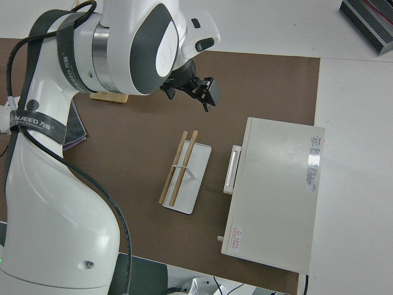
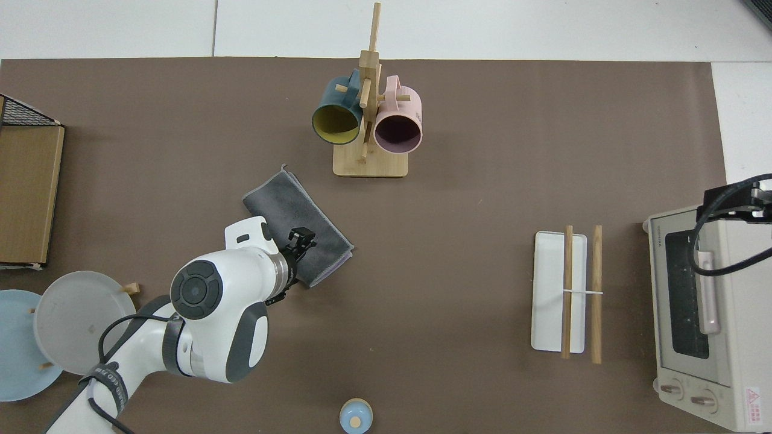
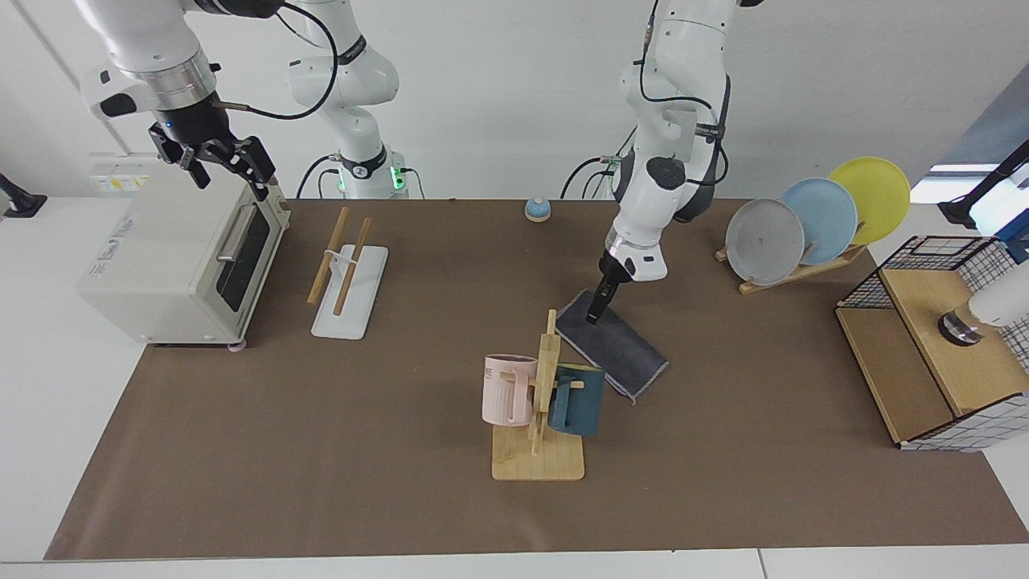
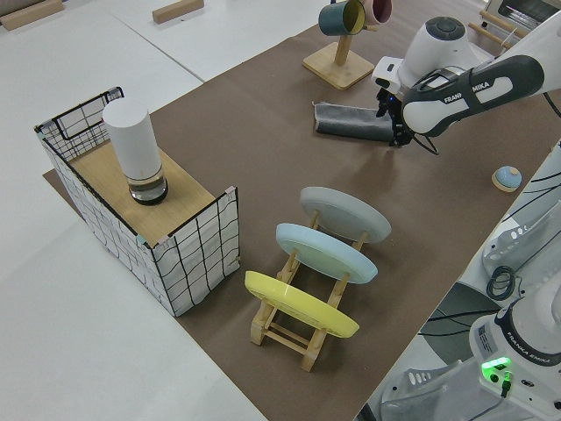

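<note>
A folded grey cloth [image 2: 309, 218] lies diagonally on the brown mat. My left arm's black gripper [image 3: 598, 307] is low over the cloth, its fingers partly hidden by the arm in the top view; whether it is open or shut is unclear. My right gripper [image 3: 220, 174] hangs above the white toaster oven [image 2: 731, 318], its fingers hard to make out. A wooden mug tree [image 2: 370, 165] holds a teal mug [image 2: 336, 108] and a pink mug [image 2: 398, 123].
A plate rack with grey [image 3: 764, 241], blue [image 3: 820, 217] and yellow [image 3: 873, 193] plates stands beside a wire-sided wooden shelf [image 3: 897, 376]. A white board [image 2: 546, 289] with two wooden rods and a small blue round object [image 2: 355, 416] lie on the mat.
</note>
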